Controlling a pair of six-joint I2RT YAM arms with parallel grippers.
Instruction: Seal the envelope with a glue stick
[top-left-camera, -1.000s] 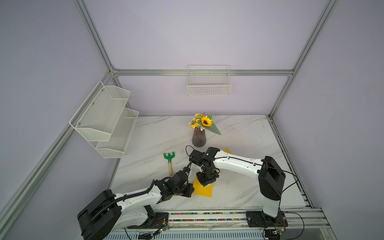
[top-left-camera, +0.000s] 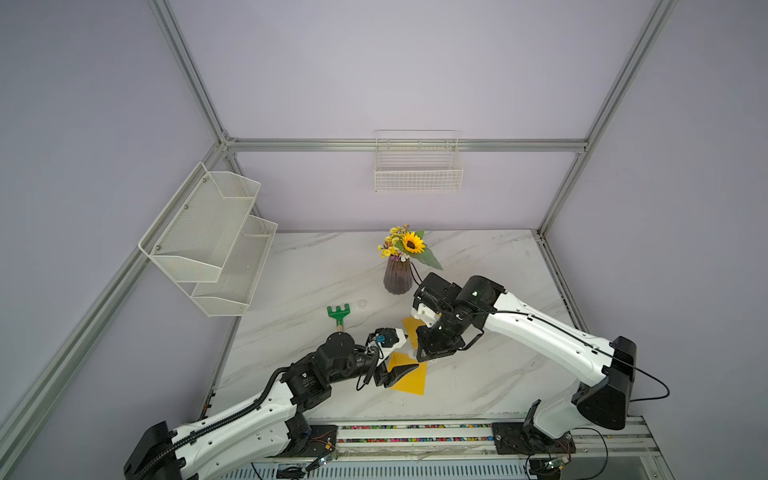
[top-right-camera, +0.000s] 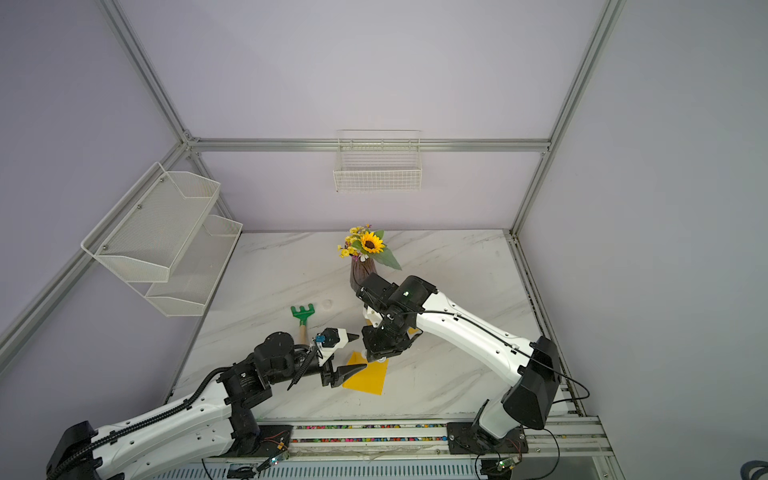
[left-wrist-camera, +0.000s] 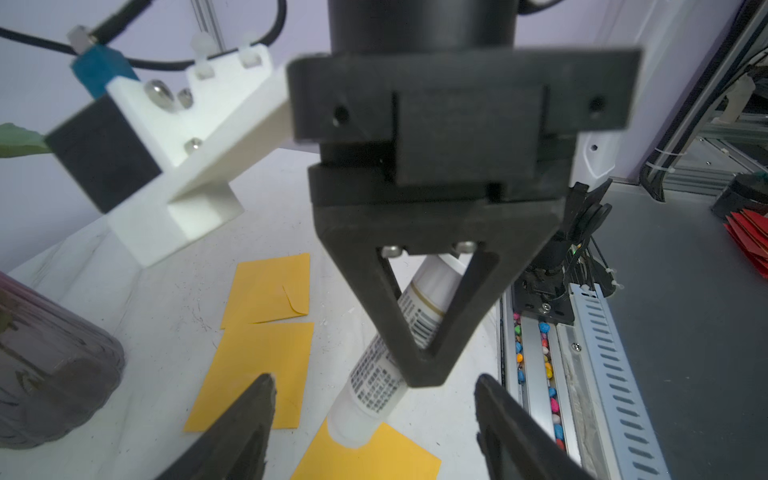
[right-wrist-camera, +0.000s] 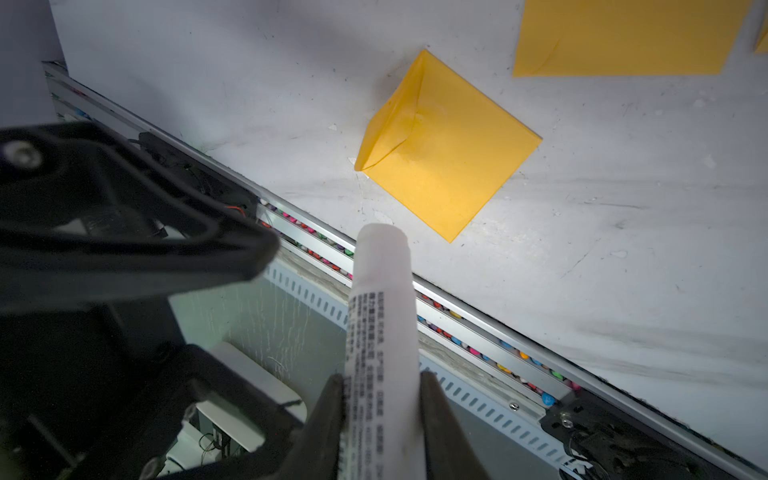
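Note:
A white glue stick (left-wrist-camera: 376, 376) with printed text is held, tilted, in my right gripper, which is shut around its middle. Its pale capped end (right-wrist-camera: 382, 248) points toward my left gripper (top-left-camera: 412, 349), which is open with nothing between its fingers. In the left wrist view that end shows between the blurred left fingers, apart from them. A yellow envelope (right-wrist-camera: 464, 152) lies below on the table, its flap (right-wrist-camera: 392, 120) partly raised. From above, both grippers partly cover it.
More yellow envelopes (left-wrist-camera: 268, 368) lie farther back on the table. A vase of flowers (top-left-camera: 397, 276) stands behind the right arm. A green rake (top-left-camera: 338, 313) lies behind the left arm. The marble table's right side is clear.
Both grippers have moved up and to the right. The left gripper has turned toward the right one and is now visibly open.

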